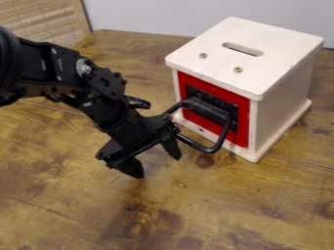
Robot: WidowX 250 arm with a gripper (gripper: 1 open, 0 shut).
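Observation:
A white wooden box (pixel 282 98) stands at the right, with a red front panel (pixel 193 86) that carries a black slotted block (pixel 209 109). A black looped handle or tube (pixel 222 137) reaches out from the block and down toward the robot. My black gripper (pixel 152 160) is low over the floor to the left of the box, its two fingers apart with nothing seen between them. The gripper's body is beside the near end of the black loop; whether they touch I cannot tell.
The wooden surface (pixel 248 215) is otherwise clear in front and to the right. A pale board (pixel 39 20) stands at the back left, and a white wall runs behind the box.

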